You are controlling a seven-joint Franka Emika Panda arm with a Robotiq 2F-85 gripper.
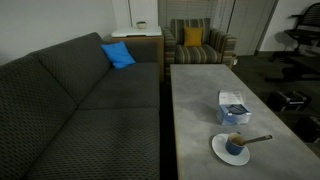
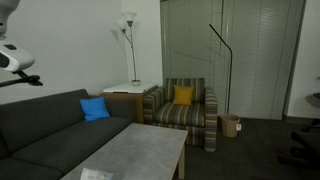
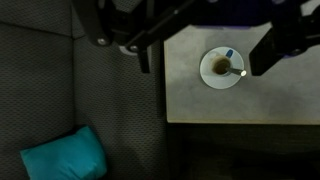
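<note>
A blue cup (image 1: 236, 143) with a spoon (image 1: 257, 139) beside or in it stands on a white saucer (image 1: 222, 151) on the table. Farther back on that table is a small white and blue box (image 1: 233, 109) with its top flap raised. From above, the wrist view shows the saucer (image 3: 209, 78), the cup (image 3: 221, 66) and the spoon (image 3: 238, 71). My gripper is open high over the table's edge, its dark fingers (image 3: 264, 54) well apart and holding nothing. Part of the white arm (image 2: 14, 58) enters exterior view 2 at the left.
The grey table (image 1: 200, 90) has clear room toward its far end. A dark sofa (image 1: 110, 115) with a blue pillow (image 1: 118, 55) runs along its left. Beyond stand a striped armchair (image 2: 183, 110), a floor lamp (image 2: 131, 50) and a waste bin (image 2: 231, 126).
</note>
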